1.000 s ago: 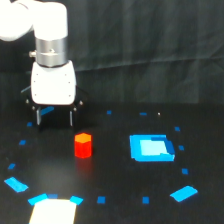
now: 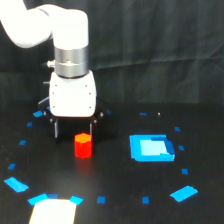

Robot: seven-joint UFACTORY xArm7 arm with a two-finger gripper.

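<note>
A small red block [image 2: 83,147] rests on the dark table, left of the middle. My white gripper [image 2: 74,132] hangs pointing down just above and behind it, its centre slightly left of the block. The dark fingers stand apart, one on either side of the gap, and nothing shows held between them. Against the black background their exact tips are hard to make out. The block's whole front face is in sight.
To the right lies a blue-bordered square [image 2: 137,152] with a white centre. A cream square [image 2: 53,212] sits at the front left edge, with blue tape strips [image 2: 16,184] near it. Small blue marks dot the table; the right side is otherwise clear.
The arm has moved to the right and somewhat lower, bringing my gripper from the block's left to nearly over it. The block has stayed where it was.
</note>
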